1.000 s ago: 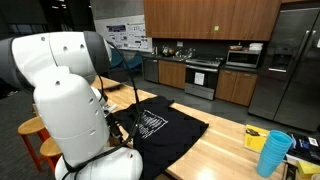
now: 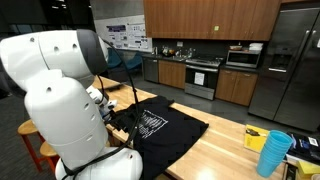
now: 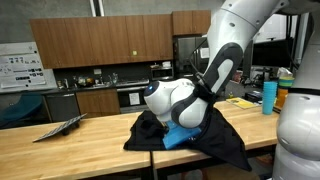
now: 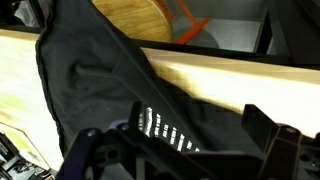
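A black cloth, apparently a shirt with a white print (image 2: 150,124), lies spread on the wooden table, its shape uneven. In the wrist view, the black fabric (image 4: 95,75) runs diagonally under my gripper, with white lettering showing between the two fingers. The fingers stand wide apart and nothing is held. Part of the cloth reaches the table's edge near the top of that view. From the other exterior side, the cloth (image 3: 228,128) hangs over the front table edge, while my white arm covers its middle.
A blue cup stack (image 2: 273,153) stands at the table's right end, near a yellow item (image 2: 256,139). Wooden-seated stools (image 2: 28,128) with orange legs are beside the table's left edge. A dark flat object (image 3: 64,127) lies on the far table. Bare wood (image 2: 215,150) is clear right of the cloth.
The arm's wrist end has shifted slightly near the cloth's left side, over the last second. The cloth and the cups look unmoved.
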